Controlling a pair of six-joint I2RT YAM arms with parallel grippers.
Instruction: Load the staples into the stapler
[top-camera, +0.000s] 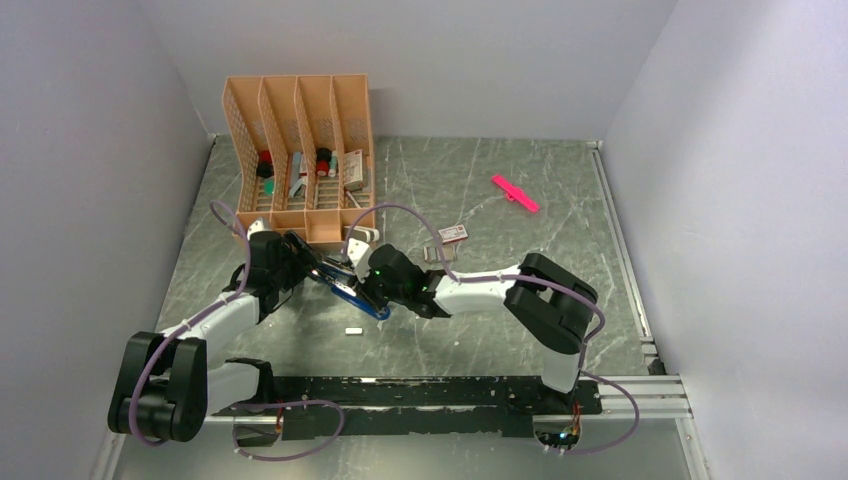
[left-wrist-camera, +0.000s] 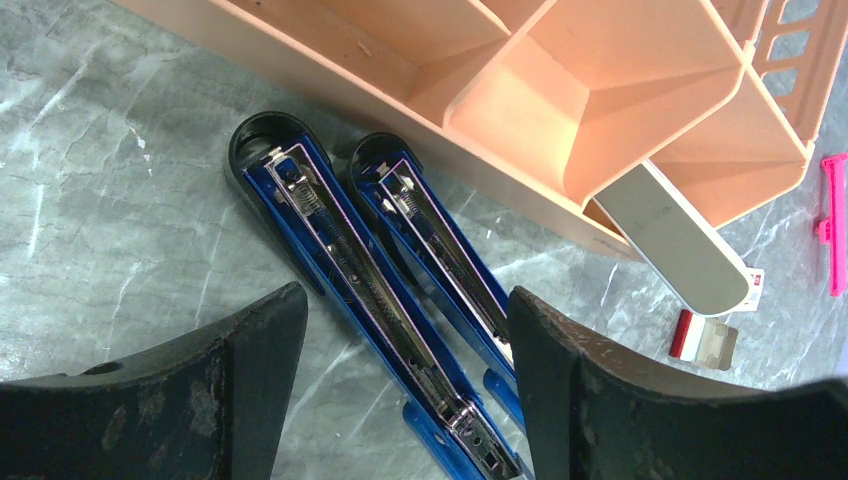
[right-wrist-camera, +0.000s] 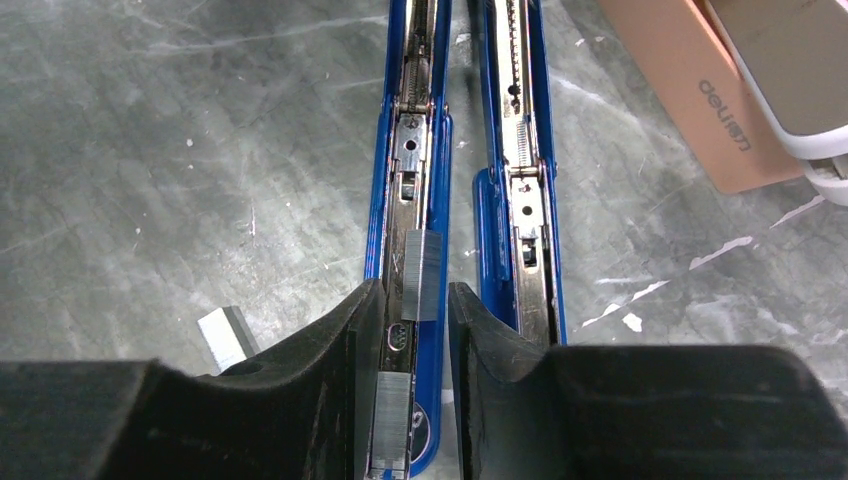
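Note:
Two blue staplers lie side by side with their channels exposed. In the left wrist view the nearer stapler (left-wrist-camera: 365, 270) and the second stapler (left-wrist-camera: 440, 235) run between the spread fingers of my left gripper, which is part open. In the right wrist view a grey staple strip (right-wrist-camera: 421, 275) lies along the nearer stapler's rail (right-wrist-camera: 405, 180). My right gripper is part open, its fingertips either side of that strip with gaps showing. Another staple strip (right-wrist-camera: 391, 415) sits in the channel lower down, partly behind the fingers.
A small staple block (top-camera: 354, 331) rests on the table in front. The orange organizer (top-camera: 298, 222) stands just behind the staplers, a white-edged object (left-wrist-camera: 680, 240) jutting from it. Further right are a staple box (top-camera: 453, 233) and a pink bar (top-camera: 515, 193). The table's right side is mostly clear.

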